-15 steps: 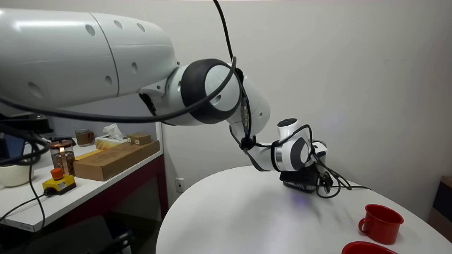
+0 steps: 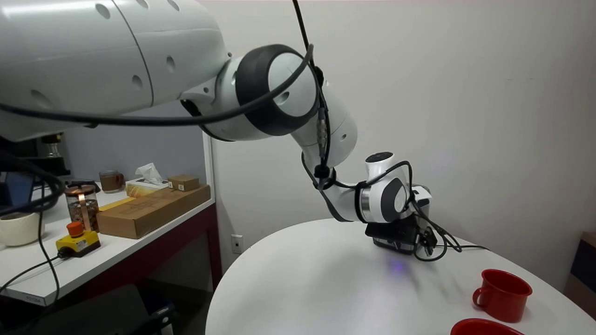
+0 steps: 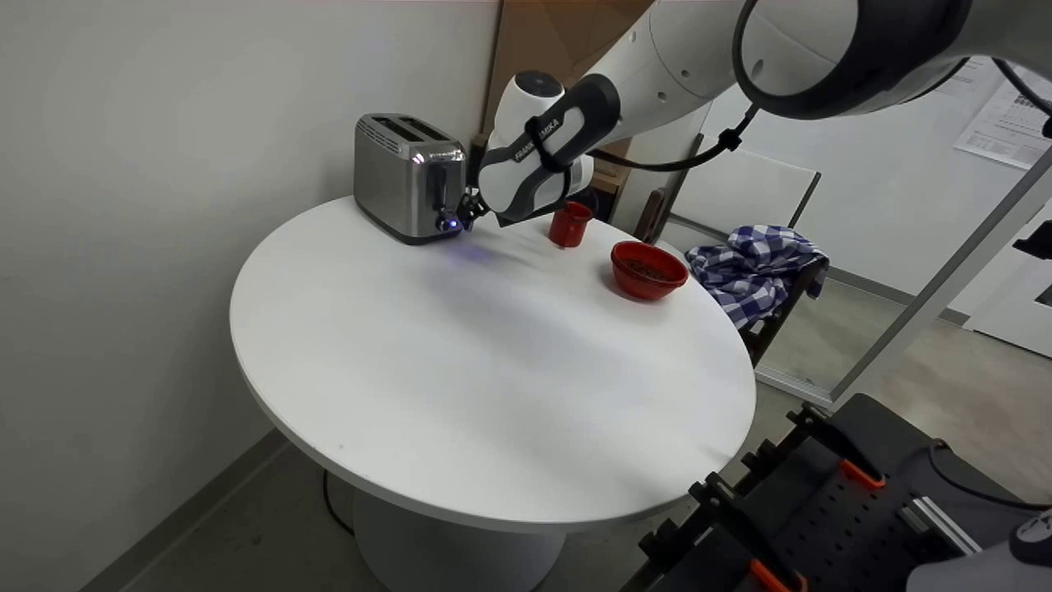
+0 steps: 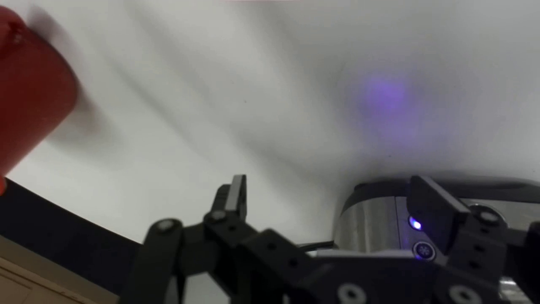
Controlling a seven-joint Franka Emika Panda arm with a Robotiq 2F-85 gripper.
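A silver two-slot toaster (image 3: 407, 178) stands at the table's wall side, with a lit button low on its front. My gripper is open, its two fingers wide apart, down beside the toaster's control side. In the wrist view the right finger (image 4: 434, 213) overlaps the toaster's front, close to the glowing button and a snowflake button; whether it touches cannot be told. The left finger (image 4: 236, 197) is over bare table. The toaster's near corner shows between them. In exterior view 1 the wrist hides most of the toaster.
On the white round table (image 3: 473, 385) are a red mug (image 2: 503, 295) and a red bowl (image 3: 648, 271) with small dark contents. The table's near half is clear. A wall (image 2: 475, 111) rises close behind the toaster. Cables (image 2: 441, 240) loop beside the hand.
The elbow and forearm have risen noticeably. My hand has shifted only slightly, a little up and left in exterior view 1. The mug and bowl are unmoved.
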